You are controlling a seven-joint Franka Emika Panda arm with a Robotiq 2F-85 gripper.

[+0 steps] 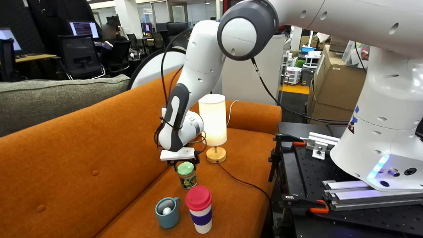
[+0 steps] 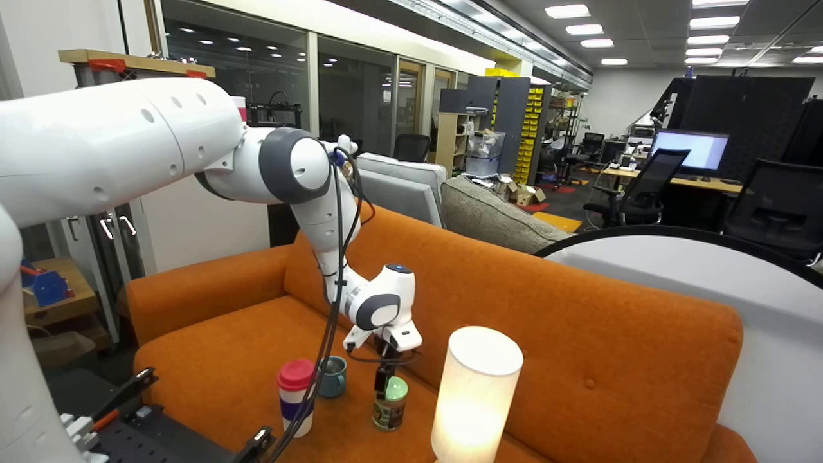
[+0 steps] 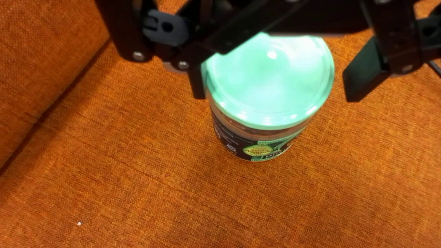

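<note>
A glass jar with a pale green lid (image 3: 270, 86) and a dark label stands upright on the orange couch seat. My gripper is open above and around the lid. In the wrist view its left finger (image 3: 197, 82) is right at the lid's edge; whether they touch I cannot tell. A clear gap separates the right finger (image 3: 366, 72) from the lid. Part of the lid's back edge is hidden by the gripper's linkage. Exterior view 1 shows the jar (image 1: 188, 178) just under the gripper's fingers.
Toward the front of exterior view 1 stand a blue mug (image 1: 168, 216) with a white round thing inside and a cup with a red lid (image 1: 199, 198). A lit lamp (image 1: 212, 123) is close behind the jar, its cord (image 1: 246, 183) crossing the seat. The couch back (image 1: 95, 150) rises alongside.
</note>
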